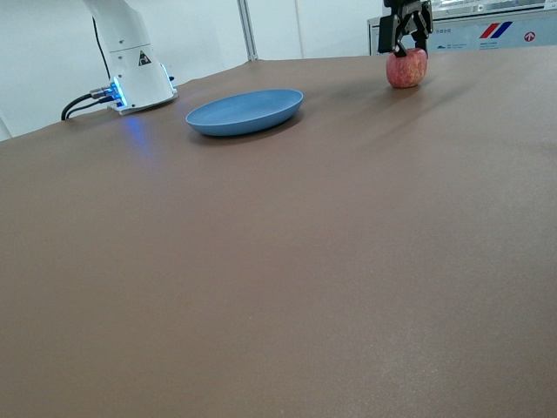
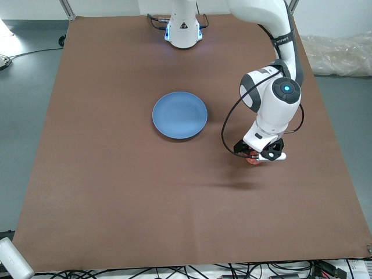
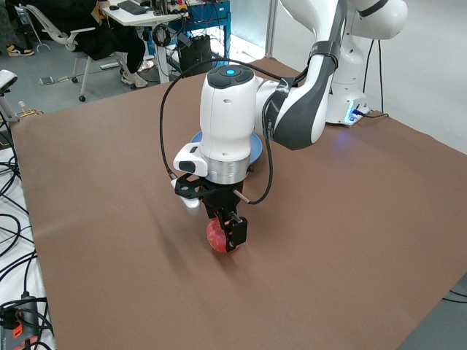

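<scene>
A red apple [image 1: 406, 70] sits at the black gripper [image 1: 406, 43], whose fingers reach down around its top; the apple is on or just above the brown table. In the left view the gripper [image 2: 256, 152] hides most of it; in the right view the apple [image 3: 217, 237] shows behind the fingers. Whether the fingers press on it is unclear. A blue plate [image 2: 179, 115] lies to the apple's left and farther back in the left view, apart from it.
The brown table [image 2: 145, 203] is otherwise clear. The arm's base [image 2: 183, 29] stands at the back edge with cables; more cables run along the near edge in the left view.
</scene>
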